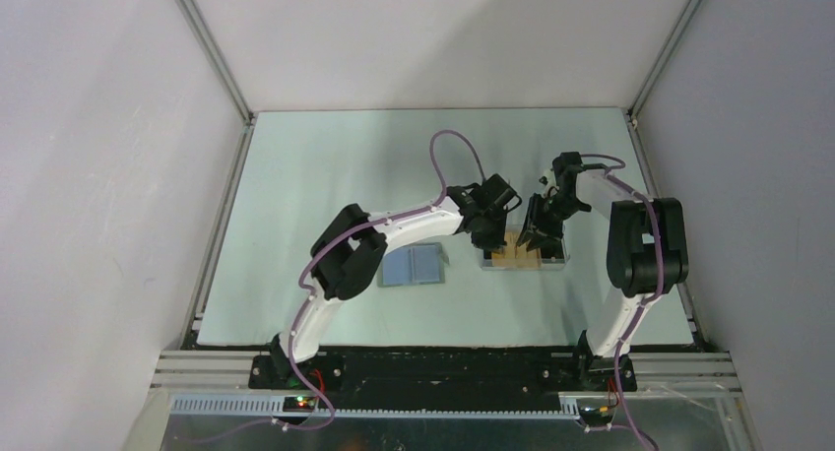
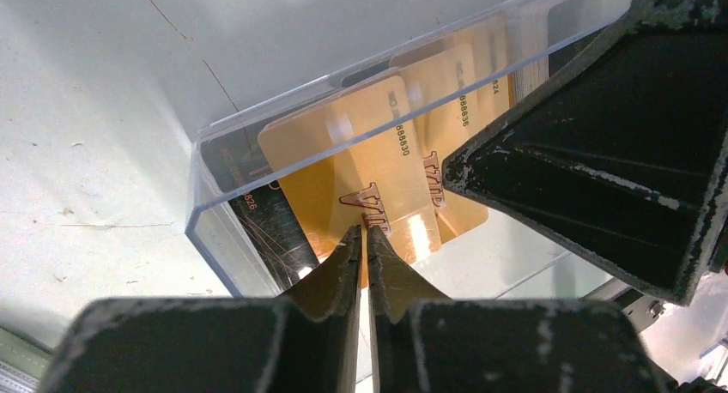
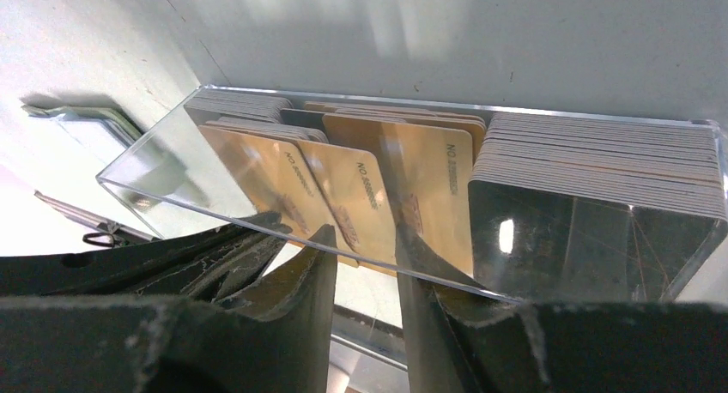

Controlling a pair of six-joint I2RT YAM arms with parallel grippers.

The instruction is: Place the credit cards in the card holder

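Note:
Gold credit cards (image 2: 352, 187) lean in a clear plastic box (image 2: 215, 178), above a dark card. My left gripper is over the box with its fingertips close together at the lower part of the front gold card. A thin gap shows between them; whether a card edge sits inside is unclear. The right gripper stands open at the box's near wall, and its fingers partly cover that wall and the cards behind it. In the top view, the open card holder (image 1: 412, 264), with blue-grey panels, lies flat left of the box.
A thick stack of cards (image 3: 601, 157) fills one end of the box. Both grippers are crowded together over the box, very near each other. The table's left side and back (image 1: 305, 165) are clear.

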